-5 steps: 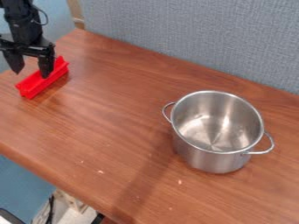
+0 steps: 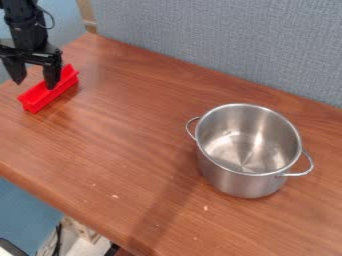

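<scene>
My black gripper [image 2: 34, 70] is at the upper left, its fingers pointing down and spread apart, above and partly over a red elongated tray-like object [image 2: 48, 94] lying near the table's left edge. Whether the fingertips touch the red object I cannot tell. A steel pot [image 2: 247, 170] with two side handles stands on the right part of the wooden table; its inside looks empty.
A grey padded wall [image 2: 227, 40] runs along the back of the table. The middle and front of the table are clear. Beyond the left edge lies a blue surface [image 2: 27, 190], with cables at the lower left.
</scene>
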